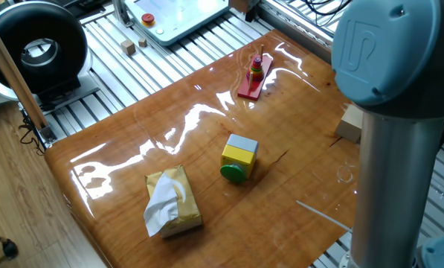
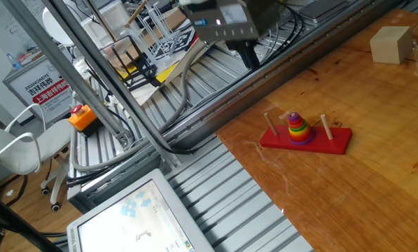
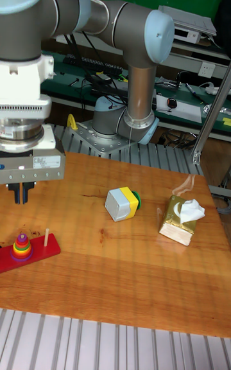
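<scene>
In exterior view 3 my gripper points down above the table, at the left. Its two dark fingers hang close together, and whether the narrow gap between them counts as open is unclear. No object shows between them. Below stands a red base with wooden pegs, a stack of rainbow rings on its middle peg; the fingertips are clear of both. Exterior view 2 shows the outer pegs bare. Near the table's middle lies a grey and yellow block with a green round end. A gold tissue pack rests nearby.
A plain wooden block sits near the table edge. A tablet-like panel stands beside the table on the slatted frame. Much of the wooden table is bare. The arm column blocks part of exterior view 1.
</scene>
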